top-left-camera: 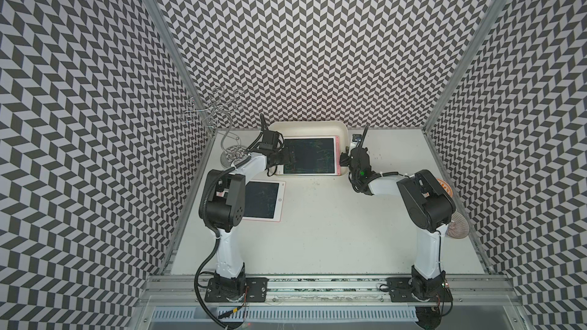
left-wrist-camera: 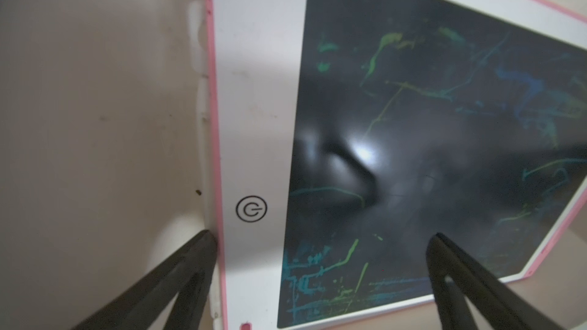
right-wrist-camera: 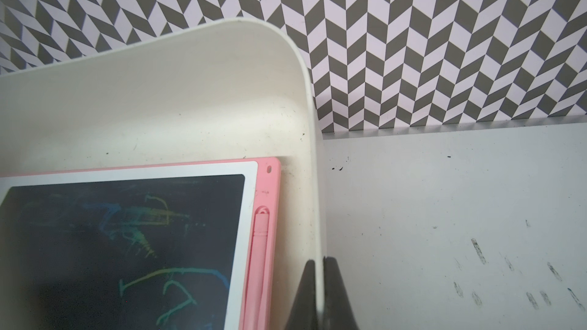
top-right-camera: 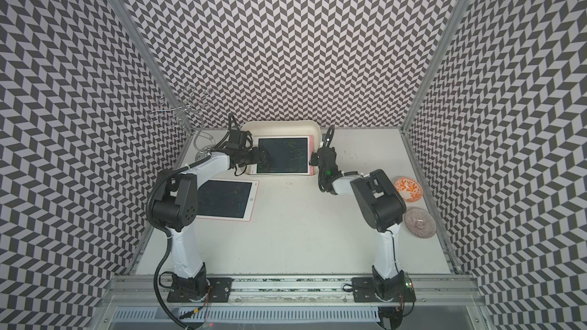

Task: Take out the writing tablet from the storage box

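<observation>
A white-and-pink writing tablet [top-left-camera: 310,155] with coloured scribbles lies in the cream storage box [top-left-camera: 308,126] at the back. Over its left end my left gripper is open; its fingers [left-wrist-camera: 189,278] appear well apart in the left wrist view, one of them by the pink left edge and the other over the dark screen. Whether they touch the tablet cannot be told. On the box's right side, my right gripper is shut with the thin box rim between its fingers. The tablet's pink right edge [right-wrist-camera: 263,238] lies inside that wall.
A second tablet [top-right-camera: 223,198] lies flat on the table at front left, partly under the left arm. A wire stand [top-left-camera: 229,140] is behind that arm. At far right sit an orange-patterned bowl [top-right-camera: 408,189] and a ribbed round dish [top-right-camera: 420,222]. The table's middle is clear.
</observation>
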